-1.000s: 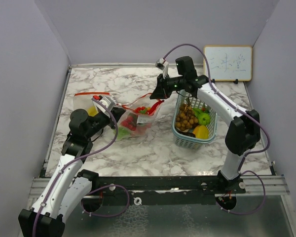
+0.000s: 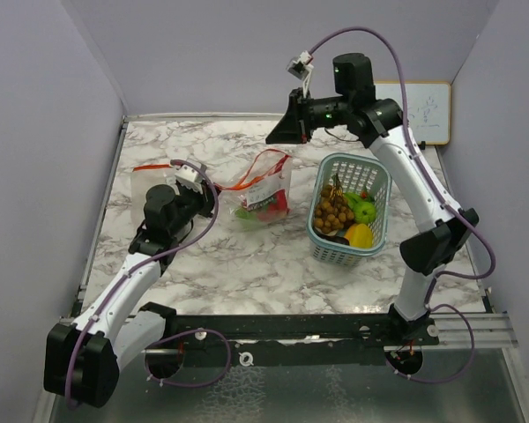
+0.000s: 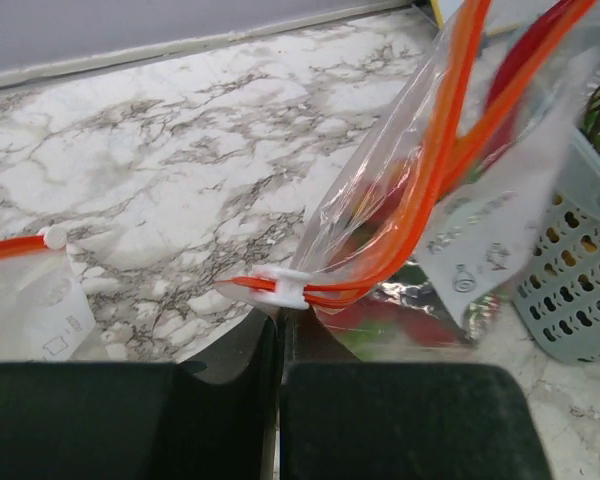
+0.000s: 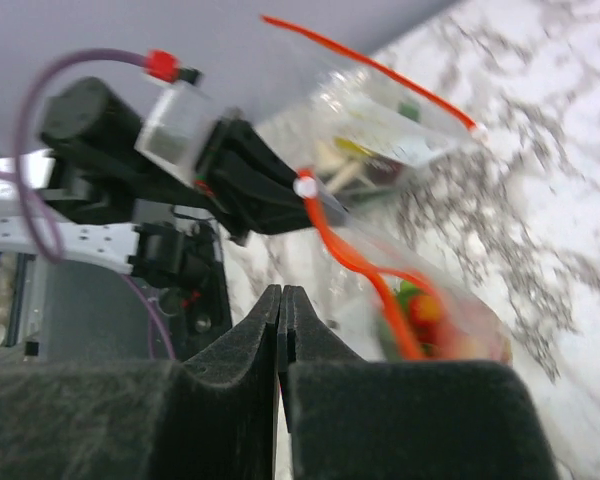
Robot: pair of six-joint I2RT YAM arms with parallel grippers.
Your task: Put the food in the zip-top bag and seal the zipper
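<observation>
A zip bag [image 2: 263, 194] with orange zipper, white slider and red and green food inside stands mid-table. My left gripper [image 2: 213, 189] is at its left zipper end; in the left wrist view it [image 3: 278, 340] is shut, with the bag's slider end [image 3: 290, 288] at its tips, whether pinched I cannot see clearly. My right gripper [image 2: 273, 141] is shut above the bag, nothing seen between its fingers; in the right wrist view the bag's zipper [image 4: 348, 255] lies beyond it.
A light blue basket [image 2: 348, 248] of small round brown fruit, peppers and other food stands right of the bag. A second bag [image 2: 144, 185] lies at the left, partly behind my left arm. A whiteboard [image 2: 432, 113] is at the back right; the front table is clear.
My right gripper has risen and moved toward the back, off the bag's right zipper end. My left arm has drawn slightly back and the bag's shape has shifted.
</observation>
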